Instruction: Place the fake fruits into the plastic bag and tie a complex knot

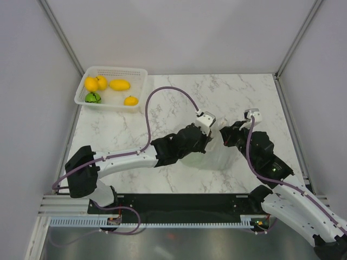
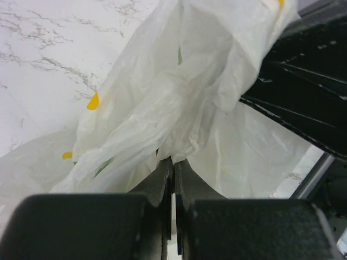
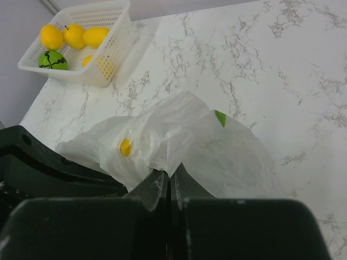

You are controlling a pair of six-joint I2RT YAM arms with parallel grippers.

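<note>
A translucent plastic bag (image 1: 214, 160) with small yellow and green prints is held up between both grippers over the table. My left gripper (image 1: 207, 140) is at its left side; in the left wrist view its fingertips (image 2: 172, 176) are closed on the crumpled bag (image 2: 135, 108). My right gripper (image 1: 227, 135) is at the bag's right; in the right wrist view it is shut on the gathered film (image 3: 162, 141). What the bag contains cannot be made out.
A white perforated basket (image 1: 116, 105) at the back left holds yellow fruits (image 1: 119, 84) and a green one (image 1: 92, 97). The marble table (image 1: 130, 179) is otherwise clear around the bag.
</note>
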